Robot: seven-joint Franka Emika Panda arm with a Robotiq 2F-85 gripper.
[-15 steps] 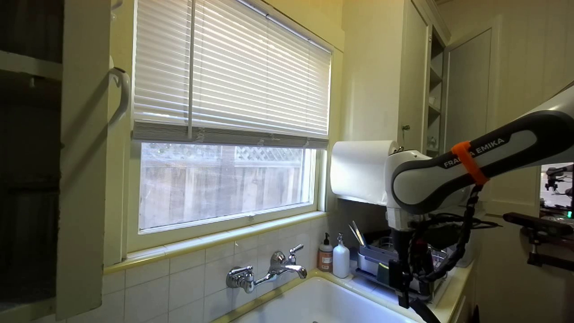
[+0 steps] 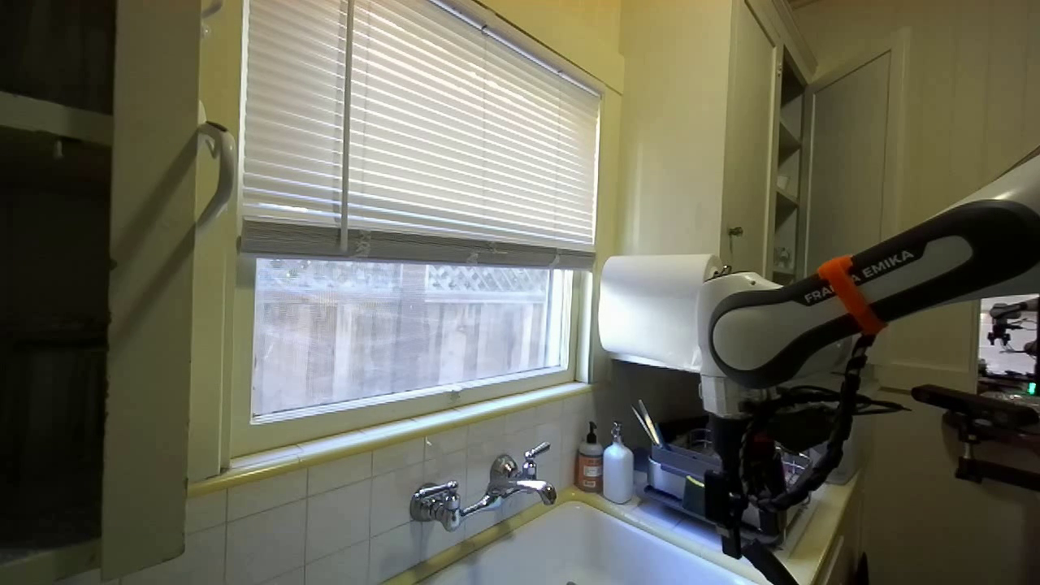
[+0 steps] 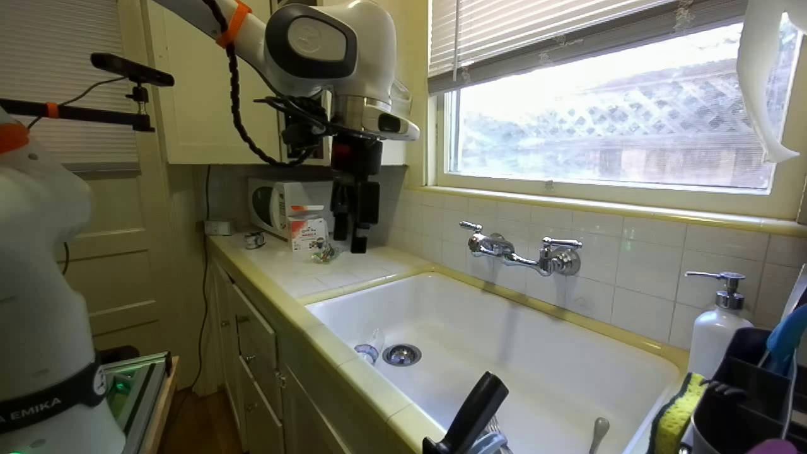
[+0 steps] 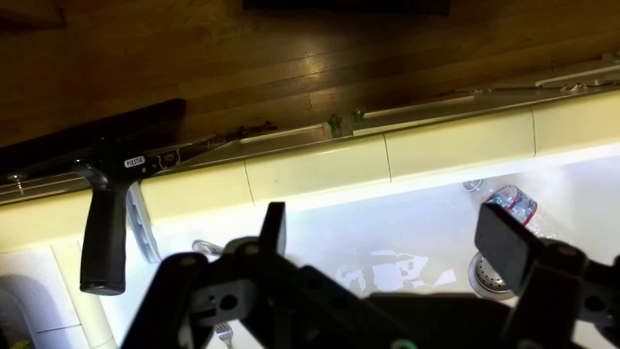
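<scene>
My gripper is open above the white sink [image 4: 343,227], its two dark fingers set wide apart with nothing between them. In the second exterior view the gripper [image 3: 354,246] points straight down, well above the sink's level. A clear plastic bottle with a red-edged label [image 4: 514,203] lies in the sink beside the metal drain [image 4: 487,276]. To the left, a black-handled tool [image 4: 104,244] rests across the sink's yellow tiled edge. Part of a fork [image 4: 224,333] shows below my left finger. From the first exterior view, the fingertips are hard to make out against the dark arm.
A chrome faucet [image 3: 522,257] juts from the tiled wall. Soap bottles [image 2: 617,468] and a dish rack [image 2: 678,473] stand at one end of the sink. At the other end are a white microwave [image 3: 268,204] and a small box [image 3: 307,233]. Much of the sink floor is bare.
</scene>
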